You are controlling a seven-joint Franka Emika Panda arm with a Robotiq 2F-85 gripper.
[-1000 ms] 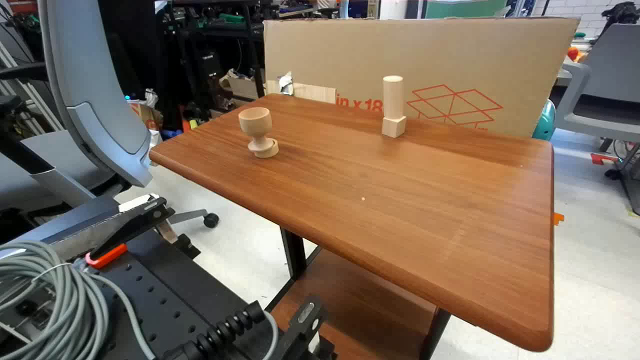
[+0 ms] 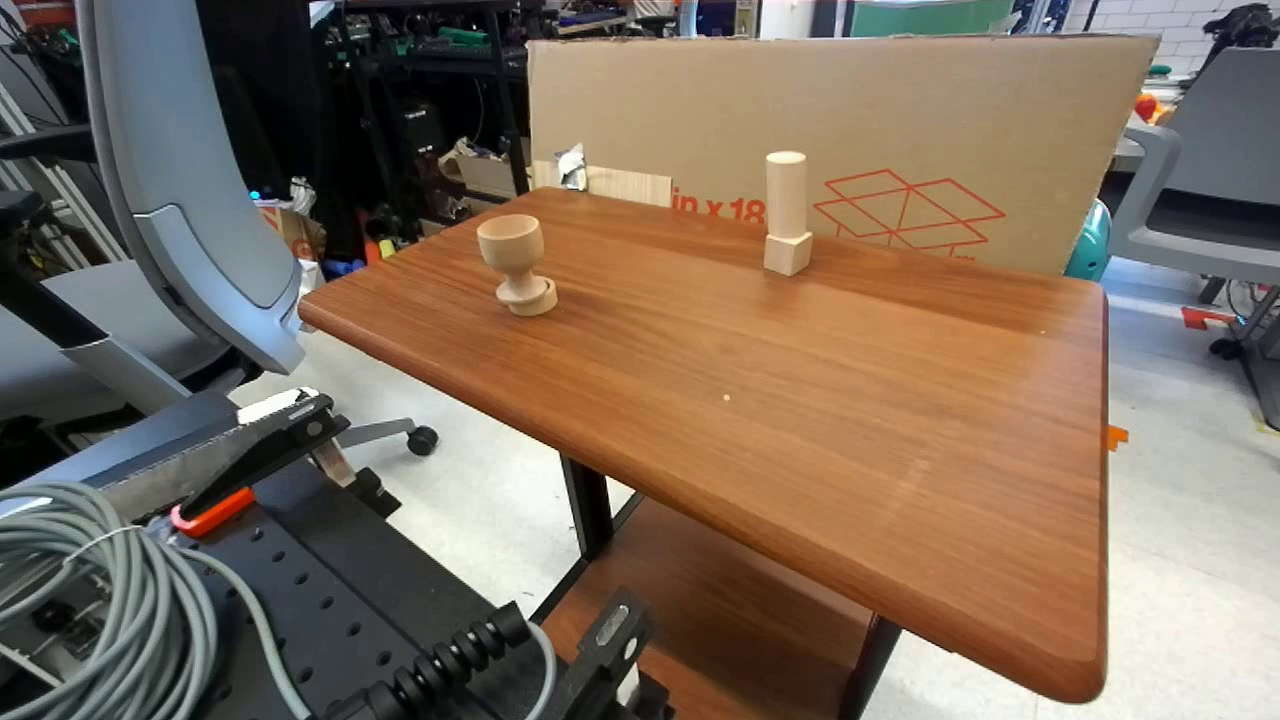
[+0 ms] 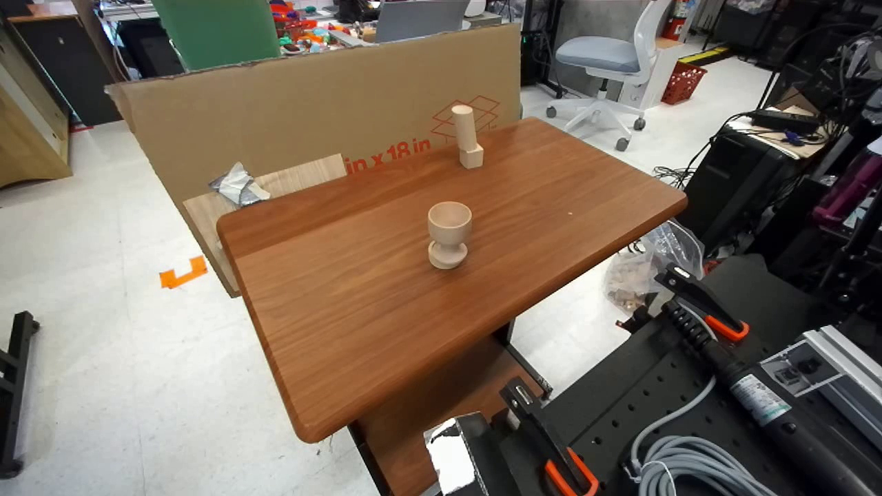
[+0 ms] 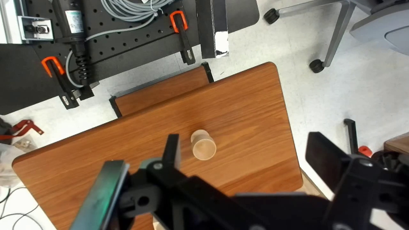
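Note:
A pale wooden cup (image 2: 511,244) with a round foot (image 2: 528,298) stands upright on the brown table, towards its left end in exterior view 1. I cannot tell whether the foot is one piece or a separate ring under it. Farther back, a pale cylinder (image 2: 787,197) rises from a small square block (image 2: 788,253); exterior view 2 has the same cylinder (image 3: 464,128) near the back edge. High over the table, my gripper is wide open and holds nothing. The cup (image 4: 204,149) appears far below, nearer the left finger. Neither exterior view includes the gripper.
Most of the tabletop (image 2: 840,396) is bare. Behind it stands a large cardboard sheet (image 3: 273,116), with a light wood board (image 3: 302,178) against it. A black perforated bench (image 4: 126,49) carrying cable and clamps lies across a gap from the table's front edge.

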